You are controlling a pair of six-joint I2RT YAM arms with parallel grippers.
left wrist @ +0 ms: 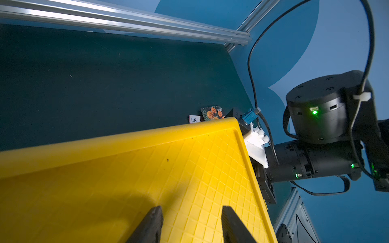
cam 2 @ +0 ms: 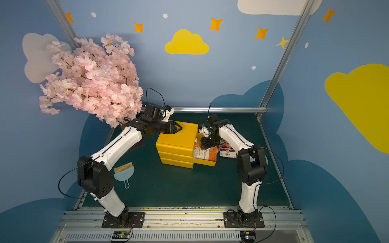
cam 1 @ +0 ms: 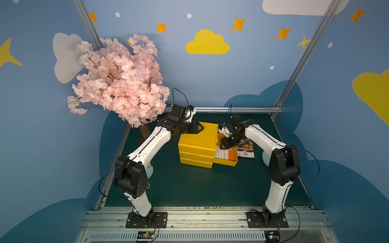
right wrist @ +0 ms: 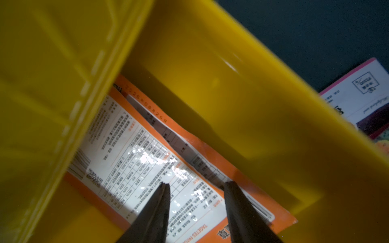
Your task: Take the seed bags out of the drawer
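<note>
A yellow three-tier drawer unit (cam 1: 197, 141) stands mid-table, one drawer (cam 2: 204, 161) pulled out to its right. Orange-edged white seed bags (right wrist: 150, 170) lie stacked in that drawer. My right gripper hangs open just over them, nothing between its fingers. My left gripper is above the unit's top, its fingers apart and empty. Other seed bags (cam 1: 246, 150) lie on the table to the right of the drawer, partly hidden by the right arm.
A pink blossom tree (cam 1: 117, 81) stands back left, a blue dustpan with brush (cam 2: 123, 174) front left. The front of the table between the arms is clear.
</note>
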